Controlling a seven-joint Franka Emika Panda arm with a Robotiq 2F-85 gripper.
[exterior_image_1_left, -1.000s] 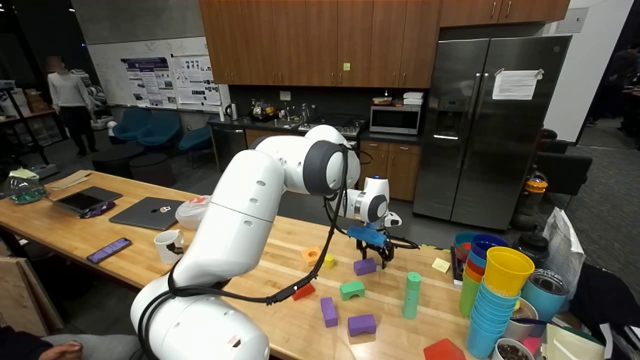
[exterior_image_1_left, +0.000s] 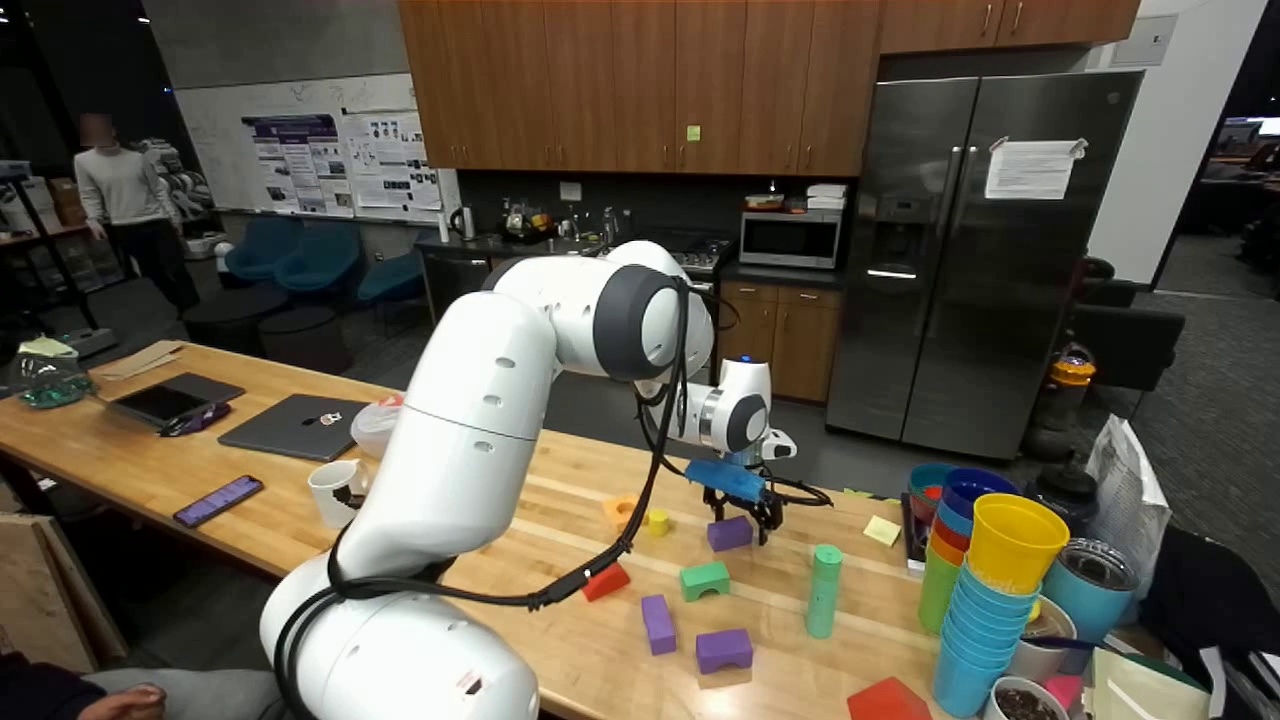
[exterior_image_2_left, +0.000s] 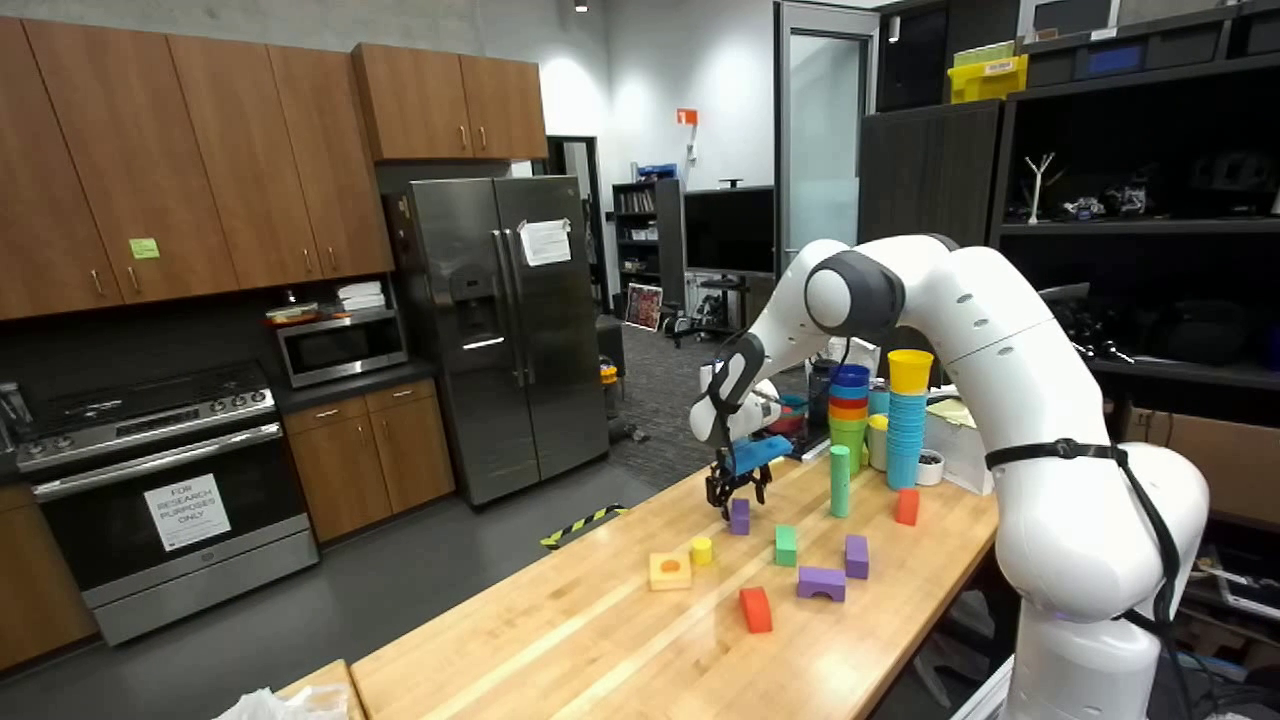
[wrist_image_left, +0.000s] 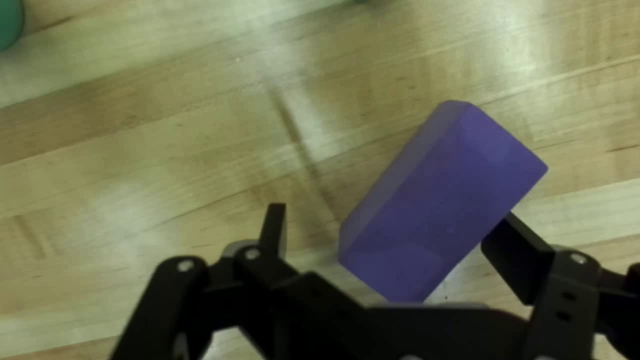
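A purple block (wrist_image_left: 447, 201) lies on the wooden table, angled across the wrist view. My gripper is open and low over it. The right finger (wrist_image_left: 516, 255) sits close against the block's lower right side; whether they touch I cannot tell. Bare wood shows between the left finger and the block. From the first exterior view, the same purple block (exterior_image_1_left: 728, 534) is under the gripper, at the table's far side. In the second exterior view the purple block (exterior_image_2_left: 739, 517) stands just below the fingers.
Nearby are a green block (exterior_image_1_left: 704, 581), a yellow cylinder (exterior_image_1_left: 657, 522), a red block (exterior_image_1_left: 606, 581) and two more purple pieces, one an arch (exterior_image_1_left: 723, 649). A tall green cylinder (exterior_image_1_left: 823, 592) stands to the right, before stacked cups (exterior_image_1_left: 984, 624). Bare table separates the blocks.
In the first exterior view my gripper has shifted slightly left and down, closer about the purple block. The blocks look unmoved. A person in the background has moved left.
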